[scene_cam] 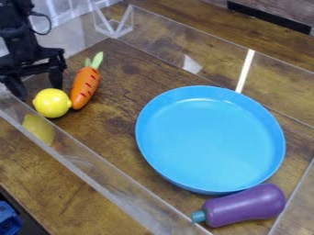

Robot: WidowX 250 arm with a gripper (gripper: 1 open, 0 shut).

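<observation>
My black gripper (29, 73) is at the upper left, open, its fingers pointing down just above and left of a yellow lemon (51, 103). An orange carrot (84, 86) with a green top lies to the lemon's right. A large blue plate (208, 138) fills the middle right of the wooden surface. A purple eggplant (241, 207) lies below the plate at the lower right.
Clear transparent walls border the area, one running diagonally along the lower left beside the lemon. A dark blue object (7, 222) shows at the lower left corner. Bare wood (123, 69) lies between carrot and plate.
</observation>
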